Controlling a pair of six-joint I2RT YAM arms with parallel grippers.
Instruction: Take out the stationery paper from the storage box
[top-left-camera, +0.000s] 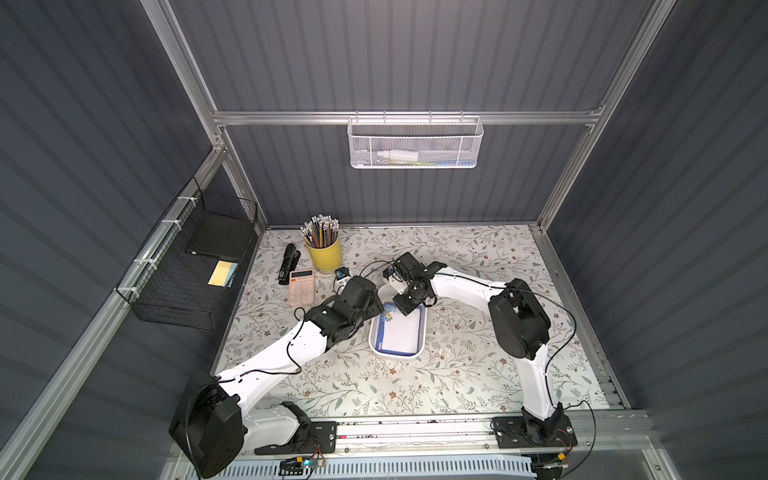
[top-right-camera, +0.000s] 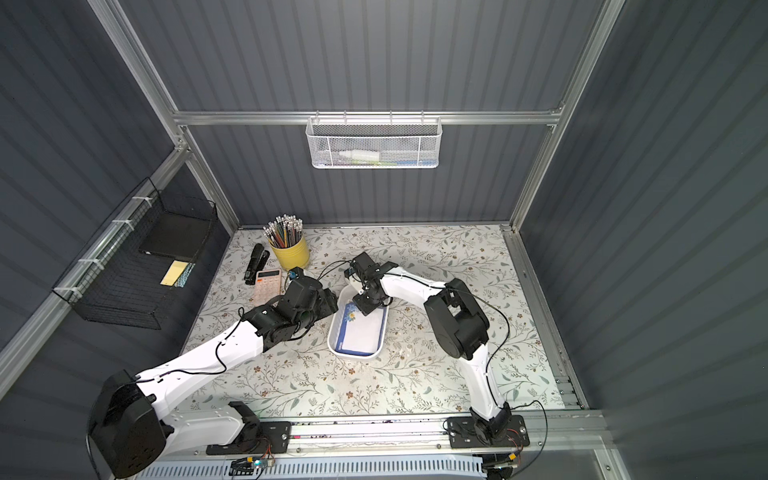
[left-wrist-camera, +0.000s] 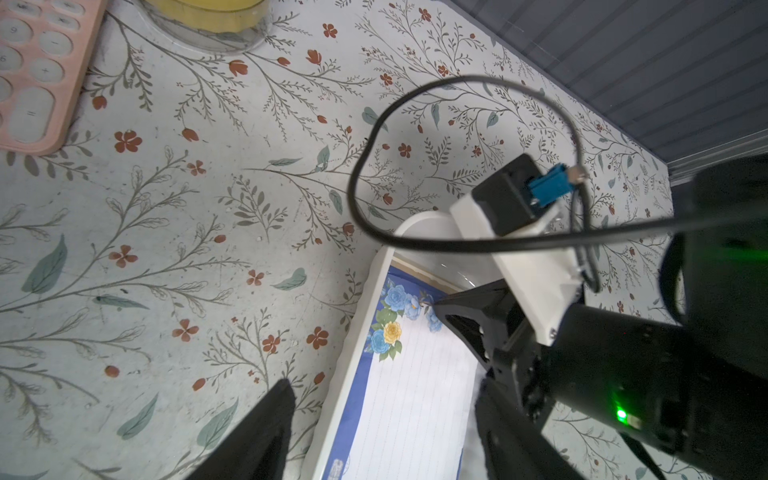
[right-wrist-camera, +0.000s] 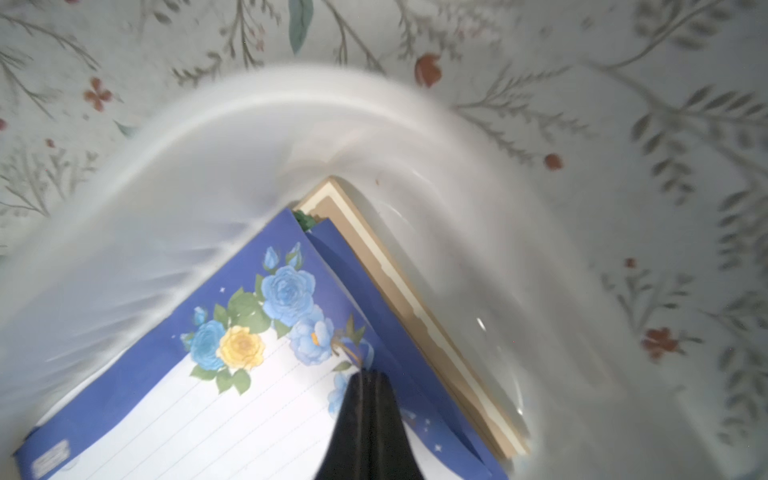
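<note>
The white storage box (top-left-camera: 397, 354) sits at the table's middle, holding blue-bordered stationery paper with roses (left-wrist-camera: 408, 376) over a tan-edged board. In the right wrist view, my right gripper is shut at the top edge of the paper (right-wrist-camera: 200, 424), near the flowers; whether a paper edge is between its fingertips cannot be made out. My left gripper is open above the box's left side, its blurred fingers either side of the paper in the left wrist view.
A pink calculator (top-left-camera: 301, 292), a black stapler (top-left-camera: 288, 264) and a yellow pencil cup (top-left-camera: 325, 256) stand at back left. A black wire basket (top-left-camera: 176, 296) and a white mesh basket (top-left-camera: 414, 144) hang on the walls. The table's right side is fairly clear.
</note>
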